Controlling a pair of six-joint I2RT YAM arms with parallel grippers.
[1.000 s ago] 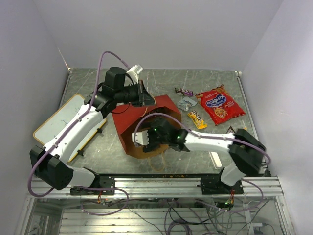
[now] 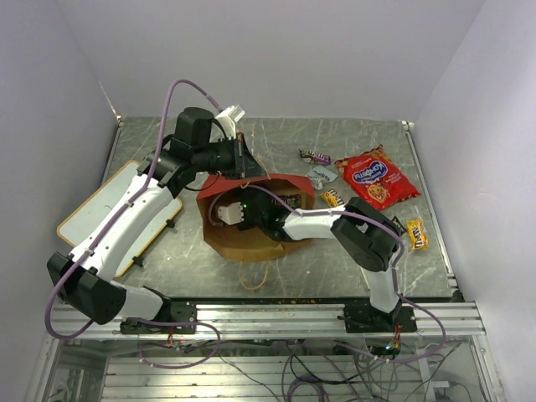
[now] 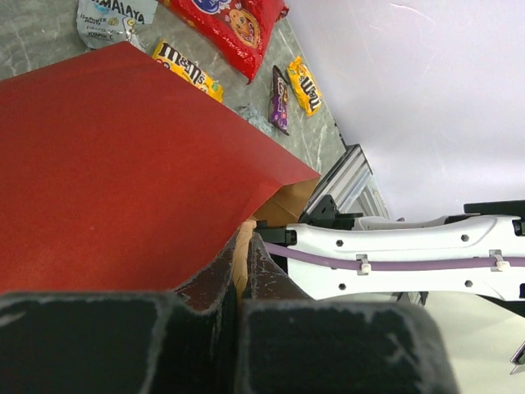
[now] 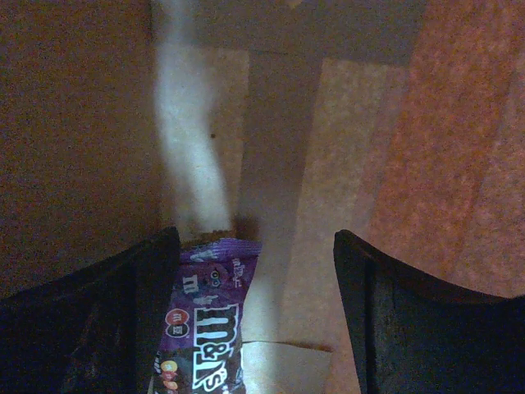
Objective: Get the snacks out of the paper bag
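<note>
A red and brown paper bag (image 2: 219, 239) stands at the middle front of the table, its mouth facing up. My left gripper is shut on the bag's twisted paper handle (image 3: 240, 267) at the far rim. My right gripper reaches down inside the bag, its fingers (image 4: 361, 279) spread wide. A purple M&M's packet (image 4: 209, 328) lies at the bag's bottom, close to the left finger and partly behind it. Nothing shows as held by the right fingers. From above, the right arm hides much of the bag's inside.
Outside on the right lie a large red snack bag (image 2: 378, 177), a silver packet (image 2: 321, 176), a purple bar (image 2: 315, 157) and yellow M&M's packets (image 2: 417, 234). A white board (image 2: 117, 209) lies at left. The back left of the table is clear.
The right arm has swung left, and its gripper has gone deeper into the bag. The bag has turned and opened more toward the camera. My left gripper shifted slightly, still on the handle.
</note>
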